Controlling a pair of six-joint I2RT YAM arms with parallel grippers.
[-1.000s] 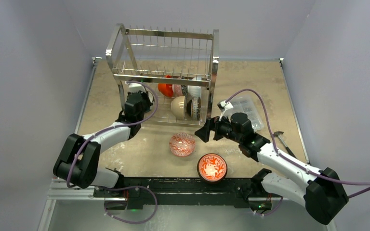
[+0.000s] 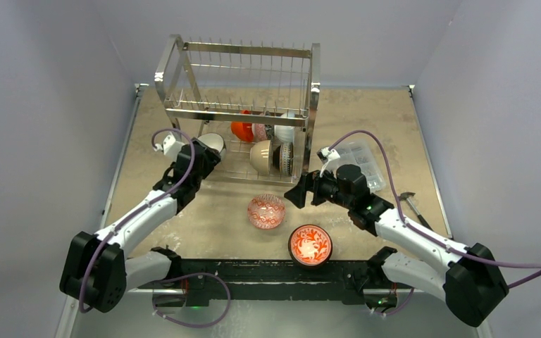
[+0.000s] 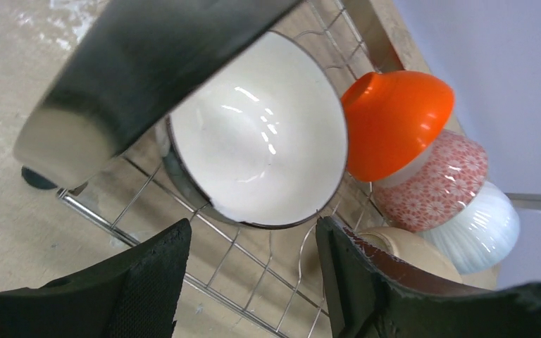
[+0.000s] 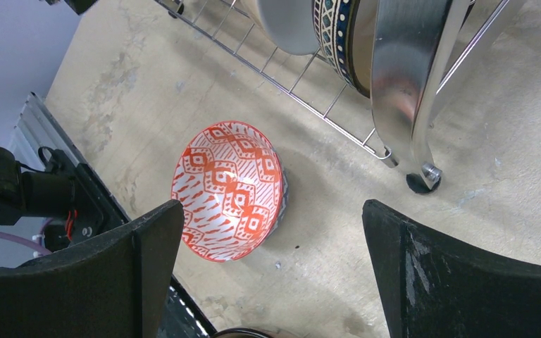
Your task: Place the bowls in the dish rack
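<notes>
The metal dish rack (image 2: 243, 117) stands at the back of the table. On its lower level, a white bowl (image 3: 260, 134) leans tilted at the left, its inside facing up. My left gripper is open beside that bowl, with nothing between its fingers. An orange bowl (image 3: 394, 123), a pink-patterned bowl (image 3: 433, 179), a white ribbed bowl (image 3: 475, 229), a beige bowl (image 2: 260, 157) and a dark patterned bowl (image 2: 286, 158) also sit there. A red zigzag-patterned bowl (image 4: 229, 190) rests on the table in front. My right gripper hangs open near it, empty.
A red floral bowl (image 2: 310, 246) stands at the table's front edge. To the right lie a clear plastic tray (image 2: 358, 163) and a hammer (image 2: 414, 209). The rack's upper level is empty, and its metal leg (image 4: 408, 91) rises close to my right gripper.
My left arm has drawn back leftward from the rack, uncovering more of the white bowl, which stays in the rack. The right arm and the table bowls have kept their places.
</notes>
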